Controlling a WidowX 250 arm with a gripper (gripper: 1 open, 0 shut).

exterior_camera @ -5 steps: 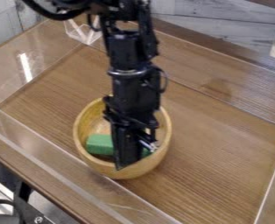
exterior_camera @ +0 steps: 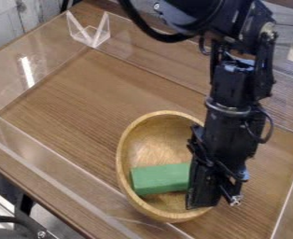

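Observation:
A wooden bowl (exterior_camera: 135,142) sits near the front edge of the table, with a green block (exterior_camera: 160,180) lying in its lower part. My black gripper (exterior_camera: 214,194) is low over the bowl's right side, covering part of it. I see nothing held between its fingers, though their tips are partly hidden in the dark shape.
The wooden tabletop (exterior_camera: 75,112) is clear to the left and behind. A clear plastic holder (exterior_camera: 90,28) stands at the back left. A transparent strip runs along the front left edge, with dark cables below it.
My gripper has moved right, from over the middle of the bowl to its right side. The bowl appears shifted right as well, and more of the green block shows.

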